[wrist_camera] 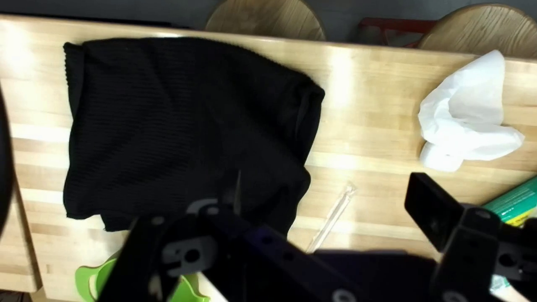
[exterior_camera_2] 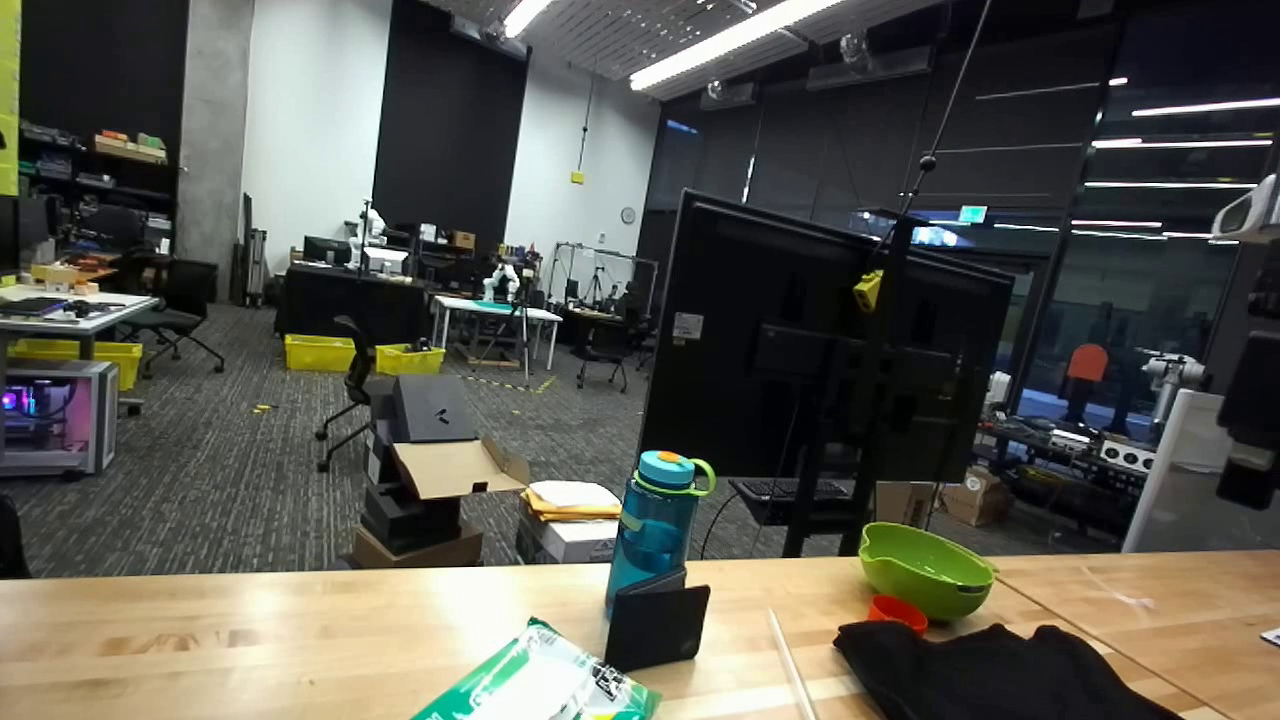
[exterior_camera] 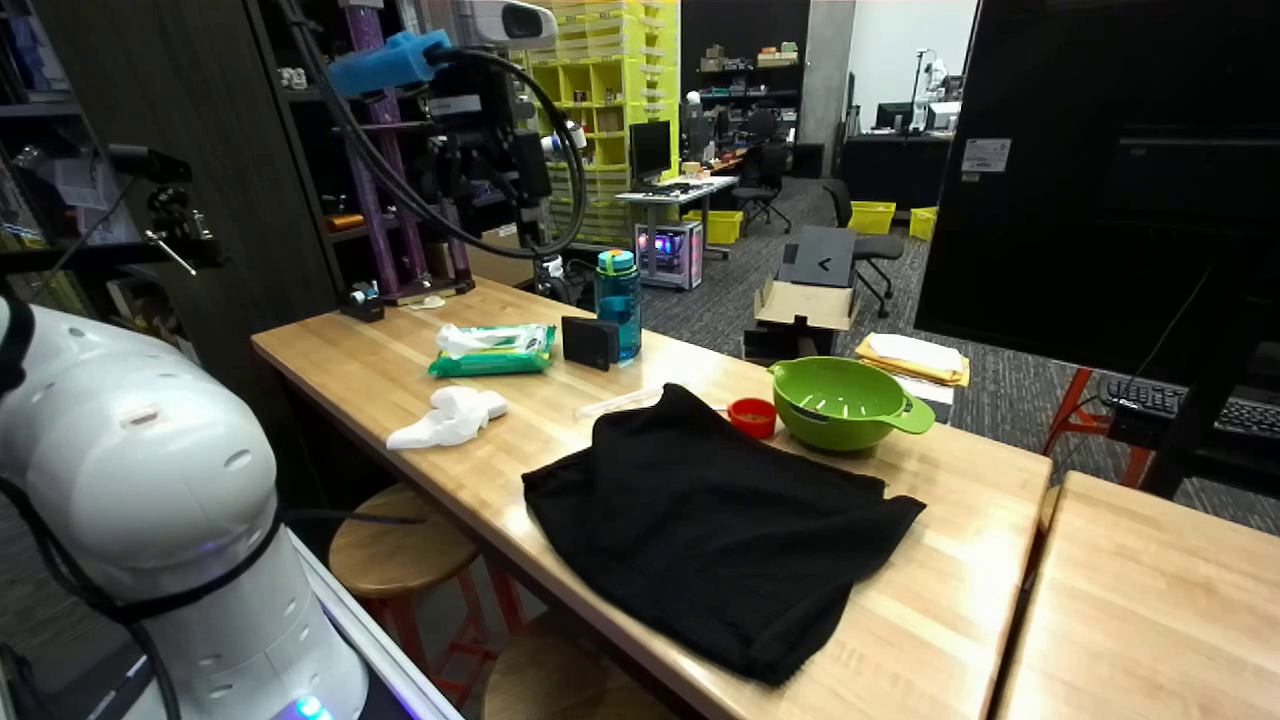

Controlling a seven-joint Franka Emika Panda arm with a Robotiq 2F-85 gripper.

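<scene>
A black cloth (exterior_camera: 726,528) lies spread and slightly rumpled on the wooden table, one corner folded at its edge; from above it fills the left half of the wrist view. My gripper hangs high over the table, its dark fingers (wrist_camera: 434,211) wide apart and nothing seen between them. Beside the cloth stand a green colander bowl (exterior_camera: 846,404) and a small red cup (exterior_camera: 752,416). A crumpled white tissue (wrist_camera: 465,113) rests near the table edge. Farther along are a green wipes pack (exterior_camera: 494,350), a black wallet-like item (exterior_camera: 589,342) and a blue bottle (exterior_camera: 618,306).
A thin clear wrapped stick (wrist_camera: 332,216) lies between the cloth and the wipes. Wooden stools (exterior_camera: 402,540) stand below the table's near edge. Bare tabletop (exterior_camera: 948,540) shows right of the cloth, before the gap to a second table (exterior_camera: 1152,588).
</scene>
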